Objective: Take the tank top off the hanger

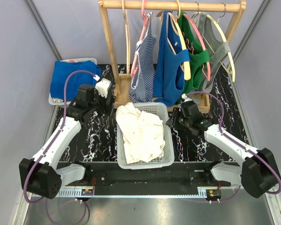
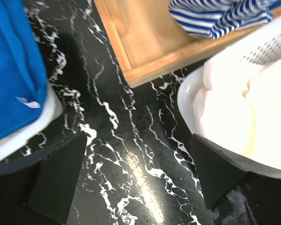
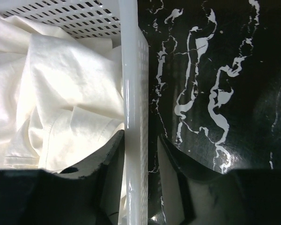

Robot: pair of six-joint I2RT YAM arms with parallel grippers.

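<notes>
On the rack hang a navy-and-white striped tank top (image 1: pixel 143 70), a blue one (image 1: pixel 171 70), a green one (image 1: pixel 196 63) and a grey one (image 1: pixel 215 58). An empty wooden hanger (image 1: pixel 127 44) is left of them. My left gripper is wide open above bare marble, left of the basket, with nothing between its fingers. My right gripper straddles the right rim of the white basket (image 3: pixel 130 84). One finger lies by the inner side of the rim; the other is outside, with a gap to it.
Cream cloth (image 1: pixel 140 133) lies in the basket. A blue cloth (image 1: pixel 70 79) covers a white bin (image 1: pixel 51 100) at the back left. The rack's wooden base (image 1: pixel 122 91) stands behind the basket. Black marble (image 1: pixel 98 145) is clear on the basket's left.
</notes>
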